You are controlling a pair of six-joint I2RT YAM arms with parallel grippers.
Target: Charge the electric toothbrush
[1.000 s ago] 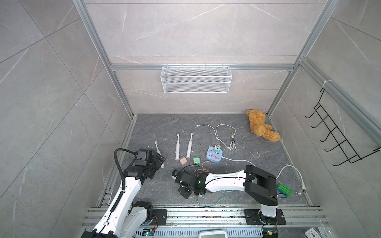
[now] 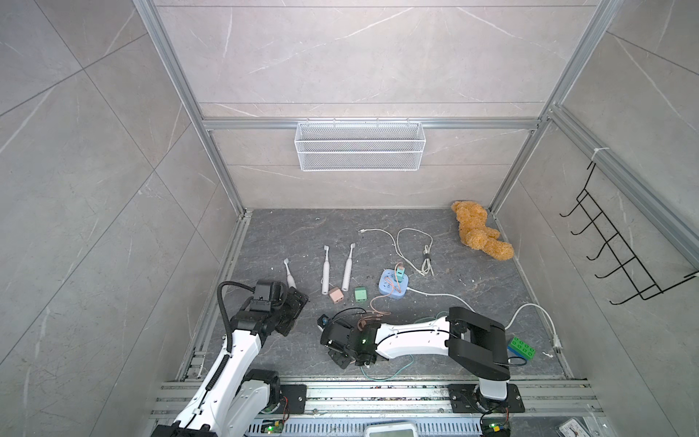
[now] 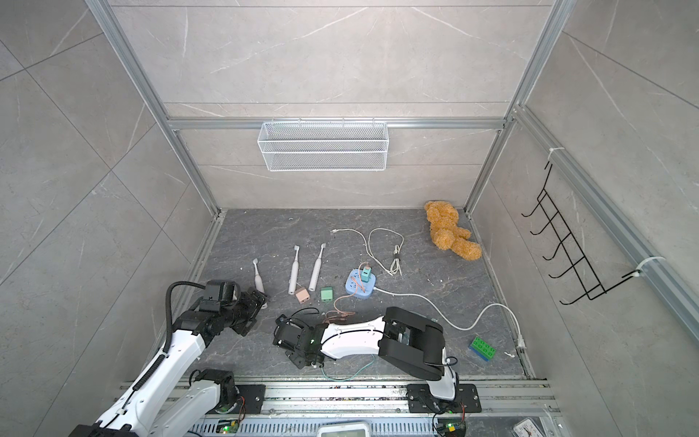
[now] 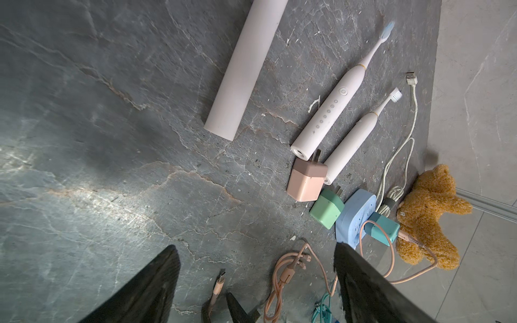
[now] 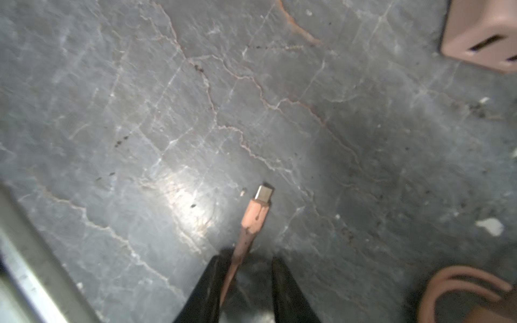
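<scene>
Three white electric toothbrushes lie on the dark floor, one (image 4: 245,64) nearest my left gripper, the others (image 4: 327,113) farther right. The left gripper hangs open above the floor. Below my right gripper lies a pink cable with a metal connector (image 5: 257,210), its lead running between the part-open fingers. A pink charger (image 4: 306,180), a green charger (image 4: 325,210) and a blue power strip (image 4: 352,215) with a teal charger (image 4: 381,227) in it sit near the middle.
A teddy bear (image 2: 480,233) lies at the back right. A green block (image 2: 522,349) is at the front right. A white wire basket (image 2: 359,145) and black hooks (image 2: 619,255) hang on the walls. The back left floor is fairly clear.
My left gripper has shifted slightly toward the front, uncovering more of the left toothbrush's surroundings. The right gripper has moved a little over the front floor.
</scene>
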